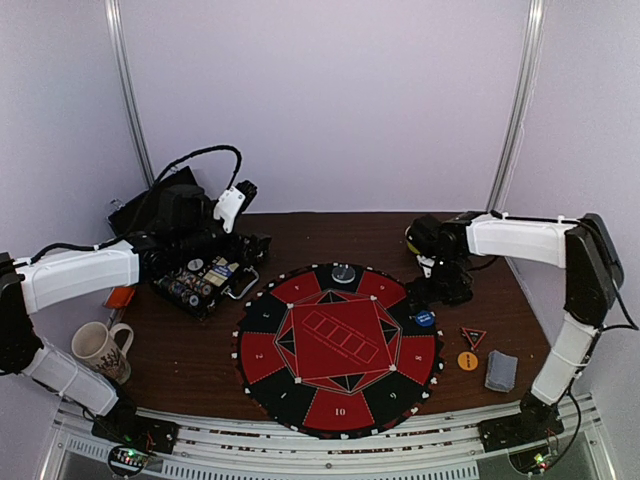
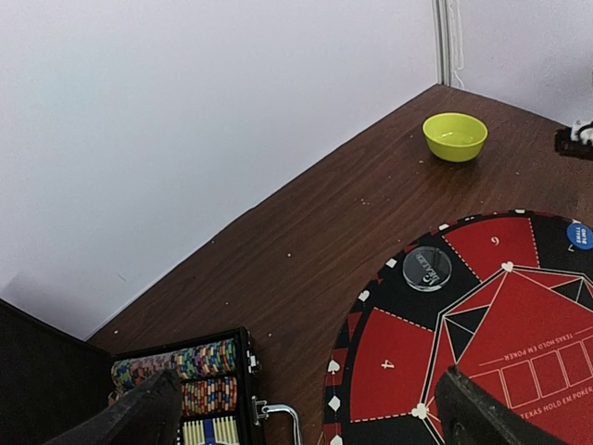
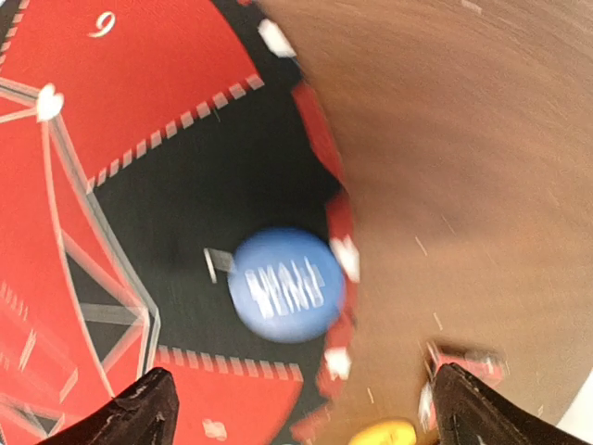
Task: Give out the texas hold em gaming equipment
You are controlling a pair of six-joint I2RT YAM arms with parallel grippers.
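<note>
The round red and black poker mat (image 1: 320,400) lies flat on the table, with a clear dealer disc (image 1: 343,273) on its far edge section. On a black section at the mat's right lies a blue blind disc (image 1: 424,318). My right gripper is open above and beside that disc, its fingers apart and empty. To the right of the mat rest a red triangular marker (image 1: 473,337), a yellow-orange disc (image 1: 468,361) and a grey deck of cards (image 1: 501,371). Over the open chip case (image 1: 205,285) hovers my left gripper, open and holding nothing.
A yellow-green bowl (image 2: 455,137) stands at the back right, mostly behind my right arm in the top view. At the front left is a patterned mug (image 1: 102,350). Bare table (image 1: 310,240) stretches behind the mat.
</note>
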